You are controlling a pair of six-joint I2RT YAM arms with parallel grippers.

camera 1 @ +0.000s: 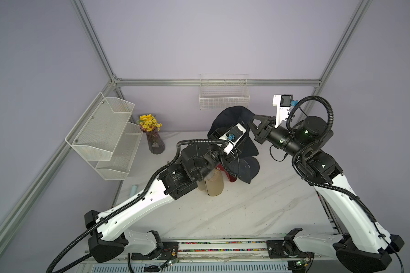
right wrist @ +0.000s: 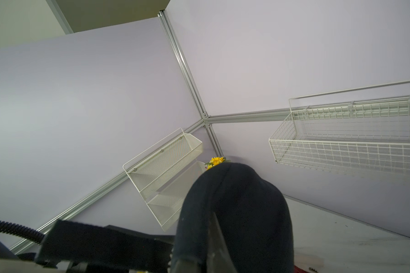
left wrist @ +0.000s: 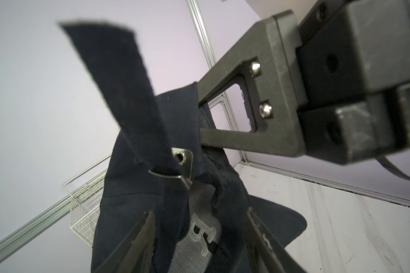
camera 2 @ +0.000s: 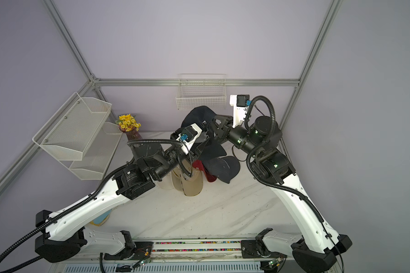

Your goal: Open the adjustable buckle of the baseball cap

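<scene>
A navy cap (camera 1: 229,113) hangs from my right gripper (camera 2: 216,125), which is shut on its fabric. In the left wrist view the cap's dark strap (left wrist: 118,77) rises free beside a metal buckle (left wrist: 183,162), with a grey inner band (left wrist: 191,245) below. My left gripper is part open at the lower edge, its blurred fingers either side of the band and strap, close to the fabric. In the right wrist view the cap's crown hides most of the right fingers.
A tan cap (camera 2: 191,184), a red cap (camera 2: 209,175) and another navy cap (camera 2: 227,168) lie below. A vase of yellow flowers (camera 1: 155,141) and wire shelves (camera 1: 102,132) stand left; a wire basket (camera 1: 224,95) hangs behind. The front table (camera 1: 255,209) is clear except for a light-blue item at the left, partly under my left arm.
</scene>
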